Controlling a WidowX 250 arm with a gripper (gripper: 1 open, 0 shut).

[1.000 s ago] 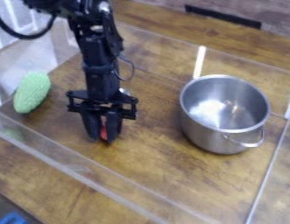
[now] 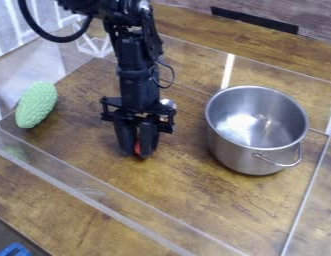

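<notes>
The black arm hangs down from the top of the camera view, its gripper (image 2: 134, 138) low over the wooden table, around a small red object (image 2: 138, 149) that is mostly hidden by the fingers. Whether the fingers are closed on it I cannot tell. A steel pot (image 2: 256, 128) with a side handle stands to the right of the gripper. A pale green vegetable-like object (image 2: 36, 104) lies to the left.
Bare wood (image 2: 168, 210) fills the front and the back of the table. Clear strips or edges run along the left and right. A blue item (image 2: 10, 248) shows in the bottom left corner.
The arm and gripper have shifted slightly to the right, with the red object still low between the fingers. The pot and green object stay put.
</notes>
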